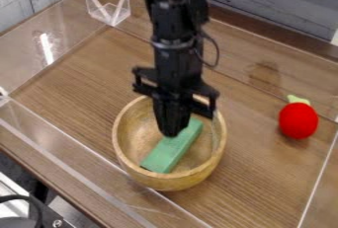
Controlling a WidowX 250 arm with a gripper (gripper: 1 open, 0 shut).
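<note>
A pale wooden bowl (132,167) holds a green block (166,153) lying at a slant on its floor. My black gripper (172,121) is over the bowl, its tips above the far end of the block. It is shut, and nothing shows between its fingers, though the tips are blurred.
A red tomato-like object (298,121) with a pale green top lies on the wooden table (79,84) to the right. A clear plastic object (113,7) is at the back left. The table left of the bowl is clear.
</note>
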